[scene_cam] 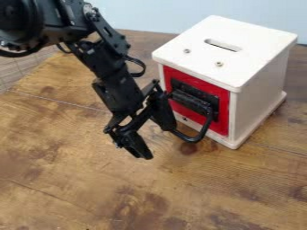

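A white wooden box (256,90) with a slotted top stands at the right; its red front panel (181,77) holds a black fixture (196,101) with a black looped handle (195,137). My black arm comes in from the upper left, and the gripper (153,135) hangs low in front of the box, left of the handle. Its fingers look apart, one near the handle, the other further left. Whether it touches the handle is unclear.
The wooden table (84,189) is clear at the left and front. A tiled floor shows beyond its edge at the upper left.
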